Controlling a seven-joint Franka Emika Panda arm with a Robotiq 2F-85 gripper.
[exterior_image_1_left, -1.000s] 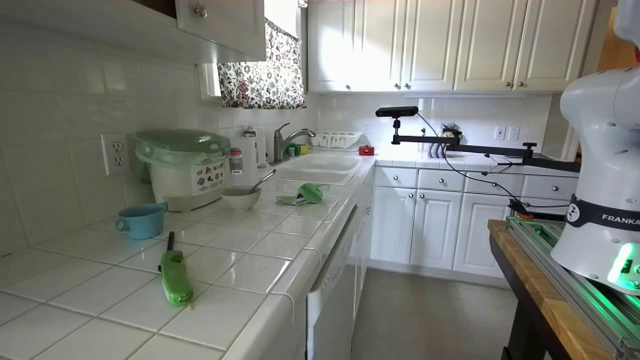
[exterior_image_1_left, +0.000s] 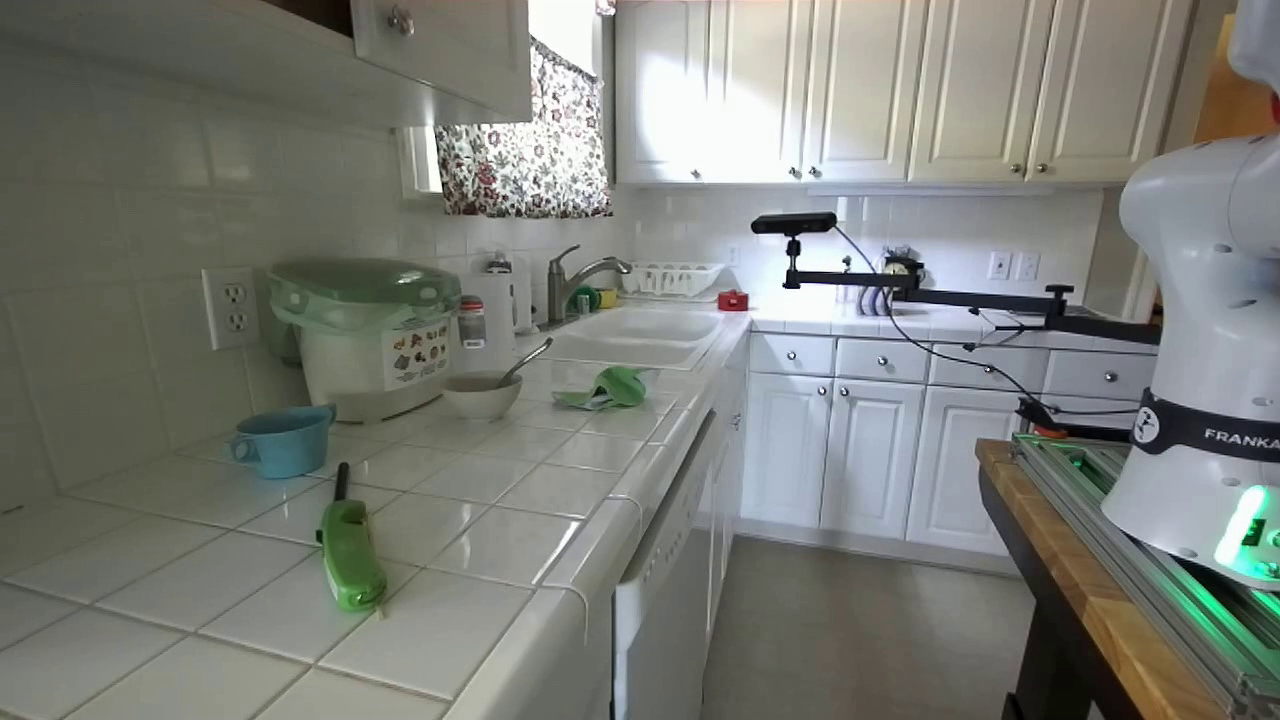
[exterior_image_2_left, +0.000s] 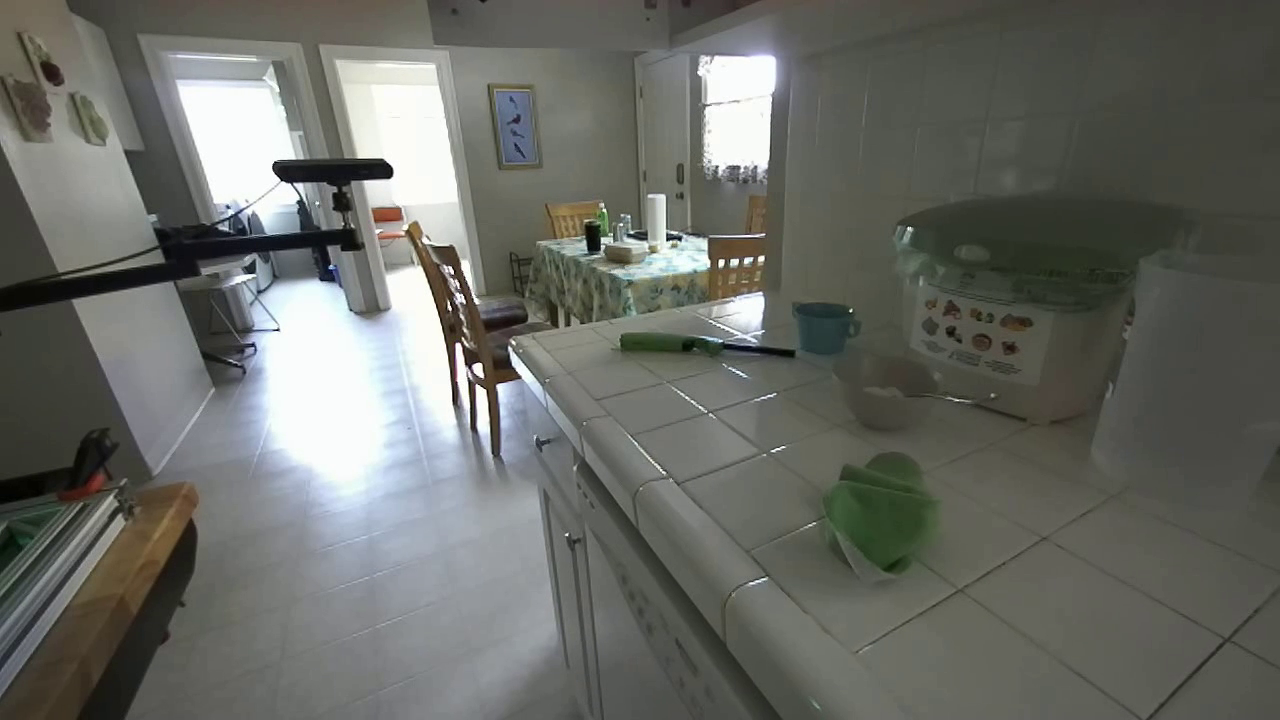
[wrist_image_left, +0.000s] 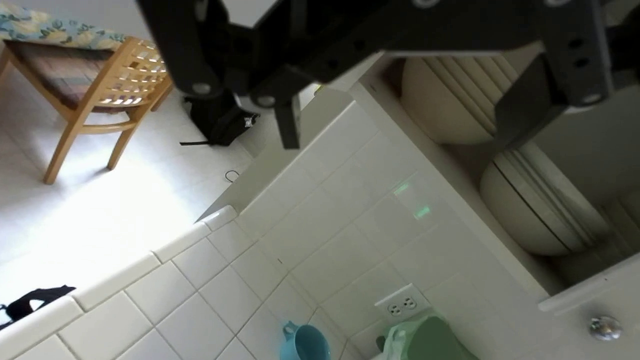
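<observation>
In the wrist view my gripper stands open, its dark fingers (wrist_image_left: 290, 125) wide apart and nothing held between them. It hangs above the counter, facing the tiled wall and an open cupboard shelf. A blue cup (exterior_image_1_left: 284, 442) sits on the white tiles near the wall. In front of it lies a green lighter (exterior_image_1_left: 351, 557) with a black nozzle. Farther along are a pale bowl (exterior_image_1_left: 482, 397) with a spoon leaning in it and a crumpled green cloth (exterior_image_1_left: 613, 388). Neither exterior view includes the gripper.
A white bin with a green lid (exterior_image_1_left: 372, 342) stands against the wall. Stacked bowls (wrist_image_left: 528, 201) fill the cupboard shelf. The sink (exterior_image_1_left: 642, 332) is beyond the cloth. Bare tiles lie along the counter's front edge, with open floor between counter and robot table (exterior_image_1_left: 1080, 540).
</observation>
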